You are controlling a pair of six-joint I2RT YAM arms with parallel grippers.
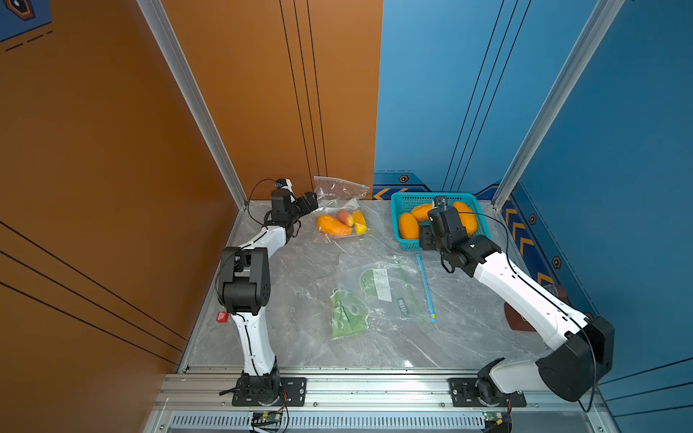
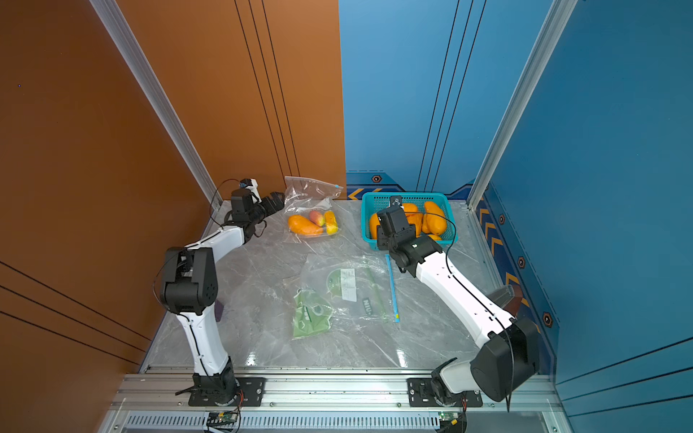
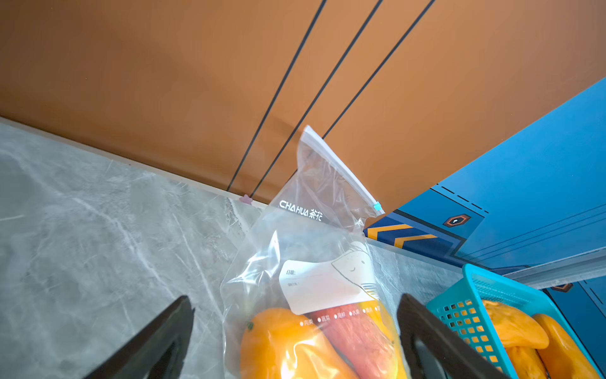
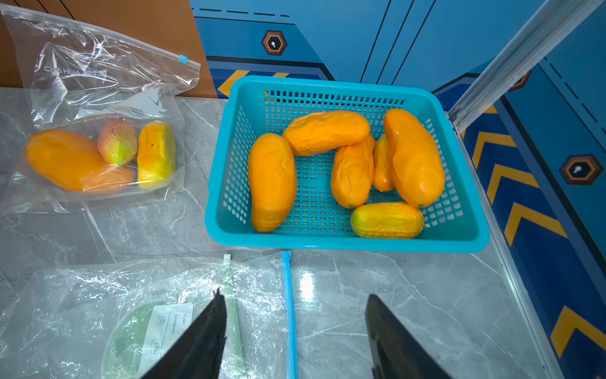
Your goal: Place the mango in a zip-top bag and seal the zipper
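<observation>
A clear zip bag point(image 4: 82, 120) lies at the back left, its top leaning up against the orange wall. Inside it are a large orange mango-like fruit point(image 4: 75, 158), a reddish fruit point(image 4: 117, 142) and a yellow fruit point(image 4: 155, 151). The bag's blue slider point(image 4: 183, 58) sits near the right end of the zipper strip; whether the strip is closed along its length I cannot tell. My left gripper stands open beside the bag, apart from it. My right gripper is open and empty, in front of the basket.
A teal basket point(image 4: 217, 189) of several orange and yellow fruits stands at the back right. Flat on the table centre is another clear bag point(image 1: 411, 281) with a blue strip point(image 1: 426, 288) and green packet point(image 1: 349, 317). A red block point(image 1: 222, 316) is at left.
</observation>
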